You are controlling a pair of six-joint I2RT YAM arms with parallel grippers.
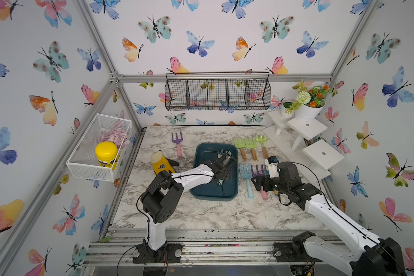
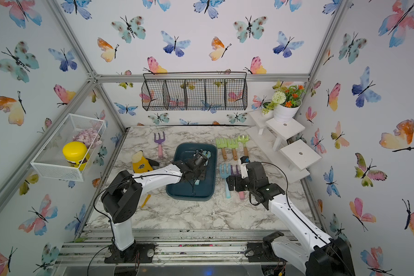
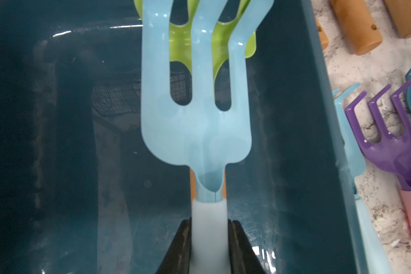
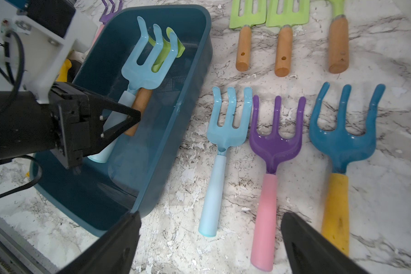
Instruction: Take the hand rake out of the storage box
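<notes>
Inside the dark teal storage box (image 1: 207, 188) a light-blue hand rake (image 3: 194, 127) lies over a green rake (image 3: 180, 41) with a wooden handle. My left gripper reaches down into the box and is shut on the light-blue rake's white-blue handle, as the left wrist view shows. My right gripper (image 2: 238, 183) hangs over the rakes to the right of the box; in the right wrist view its fingers stand apart at the bottom, with nothing between them.
Several rakes lie right of the box, including a purple rake (image 4: 276, 141) and green ones (image 4: 287, 16). A yellow glove (image 1: 161, 163) lies left. A white stepped stand (image 1: 322, 154) with plants fills the back right.
</notes>
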